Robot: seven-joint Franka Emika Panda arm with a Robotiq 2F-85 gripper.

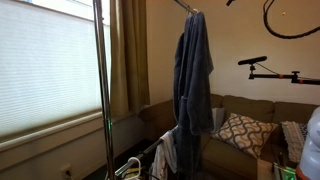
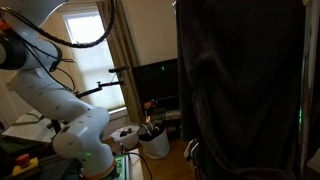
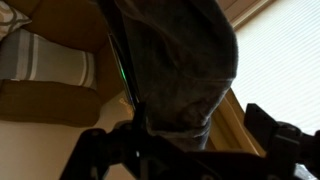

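Note:
A dark blue-grey garment point(image 1: 193, 85), seemingly a robe or towel, hangs from a metal rod point(image 1: 186, 6) in exterior view 1. It fills much of exterior view 2 as a dark cloth point(image 2: 245, 75). In the wrist view, the cloth's upper part point(image 3: 185, 75) appears beyond my gripper. The gripper's dark fingers stand wide apart, open, and no cloth is visibly pinched. Whether they touch the cloth cannot be told. Only a dark tip of the gripper shows at the top edge of exterior view 1.
A metal pole point(image 1: 104, 85) stands left of the garment, with white hangers point(image 1: 130, 167) low down. Behind are a sofa point(image 1: 240, 112) with a patterned pillow point(image 1: 245, 133), a curtain point(image 1: 130, 55) and a window point(image 1: 50, 65). My white arm point(image 2: 75, 120) rises at left in exterior view 2.

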